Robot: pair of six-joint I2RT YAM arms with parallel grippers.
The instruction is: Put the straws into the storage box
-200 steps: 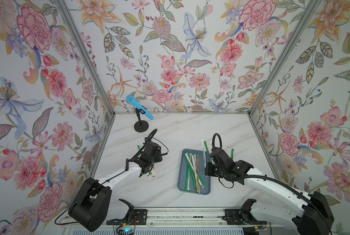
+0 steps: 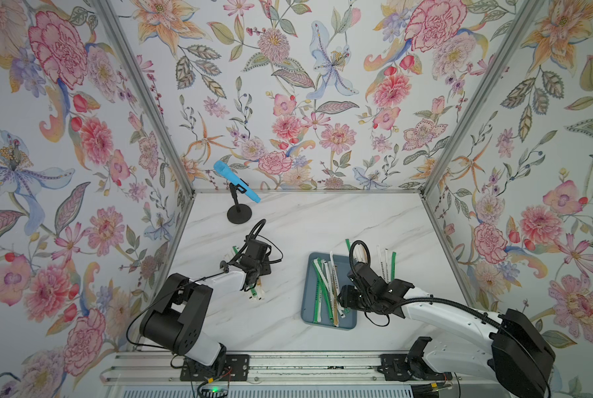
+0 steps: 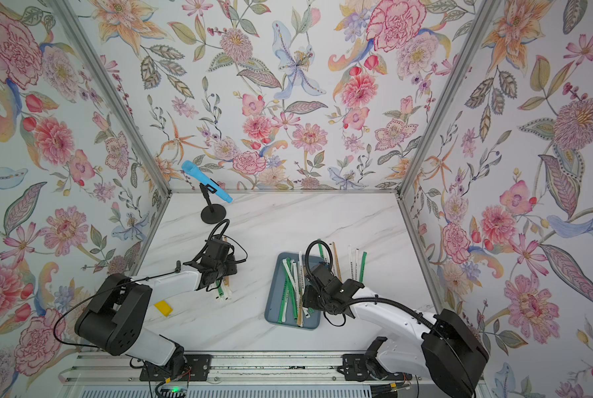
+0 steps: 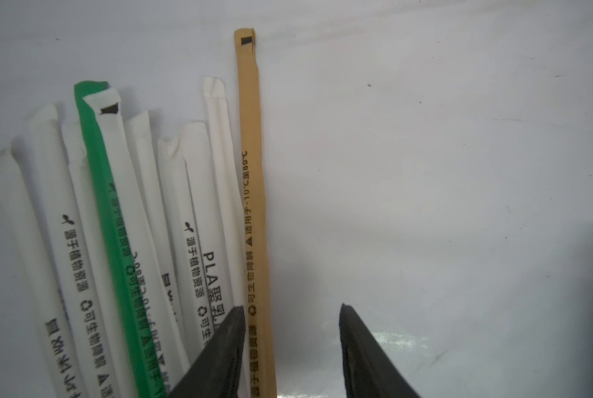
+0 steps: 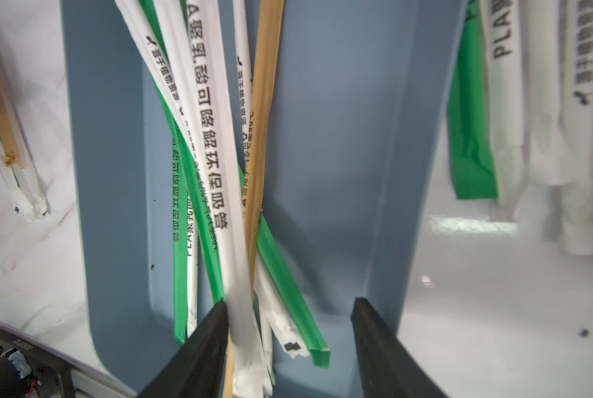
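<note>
The blue-grey storage box [image 2: 308, 285] holds several white, green and brown straws [image 5: 213, 165]. My right gripper hangs open inside it, a white straw [image 5: 236, 331] lying beside its left finger. On the table at the left, my left gripper is open over a bunch of wrapped straws [image 4: 91, 278], with a brown straw [image 4: 253, 199] along their right side, by the left finger. More straws [image 5: 502, 132] lie just outside the box's right side.
A blue microphone [image 2: 236, 179] on a black stand [image 2: 238, 213] stands at the back left. A yellow object [image 3: 162, 307] lies near the left arm. The back middle of the table is clear.
My right gripper has moved left over the box, and a white straw that was held out at its side now lies in it. The left arm has shifted slightly.
</note>
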